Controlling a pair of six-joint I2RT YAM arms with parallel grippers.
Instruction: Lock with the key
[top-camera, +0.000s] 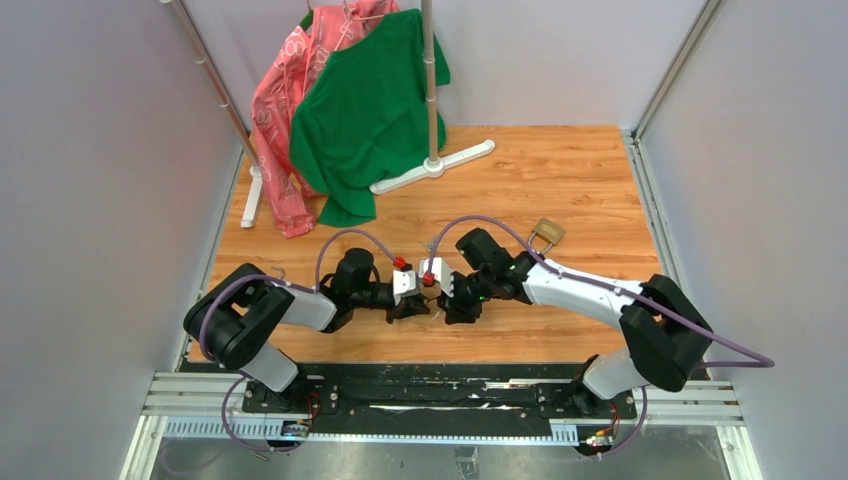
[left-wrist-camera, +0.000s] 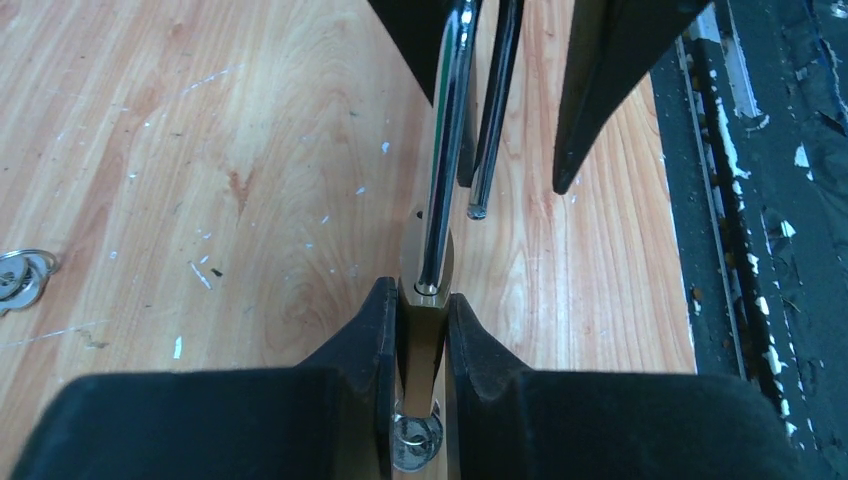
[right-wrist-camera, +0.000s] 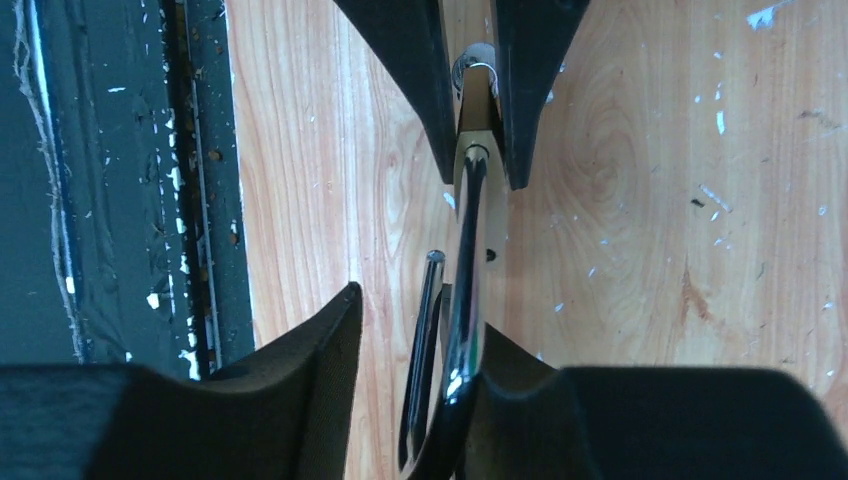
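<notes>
In the left wrist view a brass padlock body (left-wrist-camera: 421, 345) is pinched between the fingers of my left gripper. Its shiny shackle (left-wrist-camera: 450, 150) is swung out: one leg stays in the body, the free end hangs apart beside it. A round metal piece (left-wrist-camera: 417, 440) pokes out at the body's other end; I cannot tell whether it is the key. My right gripper stands part open around the shackle in the right wrist view, one finger close against it and a gap on the other side. From above, both grippers hide most of this lock.
Loose keys on a ring (left-wrist-camera: 25, 278) lie on the wooden table. Another brass padlock (top-camera: 547, 232) rests at the back right. A garment rack's foot (top-camera: 432, 168) and hanging green shirt (top-camera: 365, 110) stand behind. Free table lies at the front right.
</notes>
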